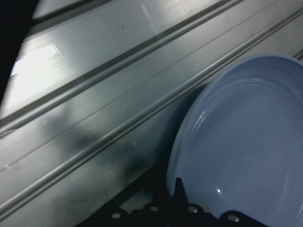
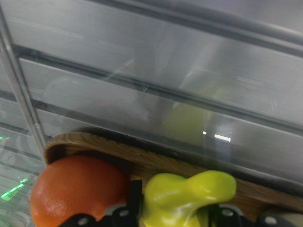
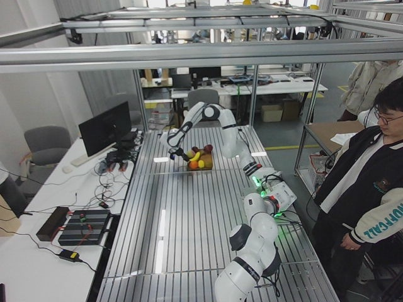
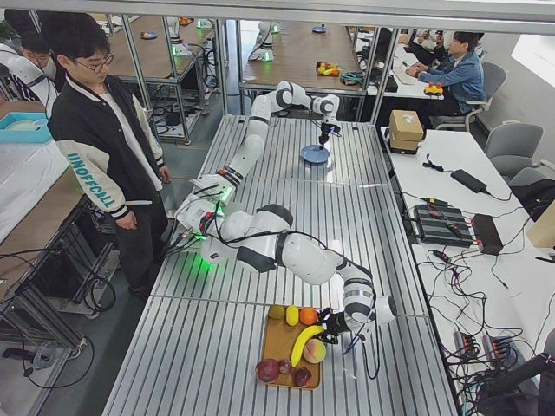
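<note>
A wooden tray point(image 4: 274, 341) of fruit holds a banana point(image 4: 305, 345), orange point(image 4: 308, 316), lemon, peach and several darker fruits. My right gripper point(image 4: 323, 322) is down at the banana and orange; in the right wrist view its fingers are beside the yellow banana's end point(image 2: 189, 194), finger state unclear. At the table's far end in the camera right view, my left gripper point(image 4: 323, 139) is over a blue plate point(image 4: 312, 154); in the left wrist view its fingertips are at the plate's rim point(image 1: 189, 132), finger state unclear.
A person point(image 3: 352, 182) stands beside the table near the arm bases. A desk point(image 4: 473, 277) with electronics and cables runs along the other side. The middle of the slatted table is largely clear.
</note>
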